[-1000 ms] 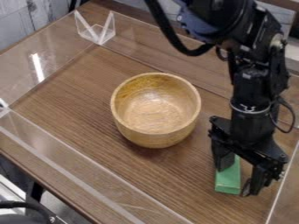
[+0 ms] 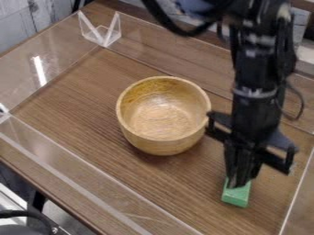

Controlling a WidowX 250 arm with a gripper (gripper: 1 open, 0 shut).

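Observation:
My gripper (image 2: 248, 156), black and blurred, hangs at the right of the camera view, low over a green block (image 2: 236, 193) on the wooden table. The block shows below the fingers; its far end is hidden by them. The fingers are too blurred to tell what, if anything, is between them.
A tan bowl (image 2: 153, 106) sits left of the gripper. A clear plastic item (image 2: 101, 27) stands at the back left. The table's front and middle left are clear. Dark objects lie at the lower-left edge.
The gripper has shifted a little up from its position about a second ago and is more blurred. The green block stays in about the same place.

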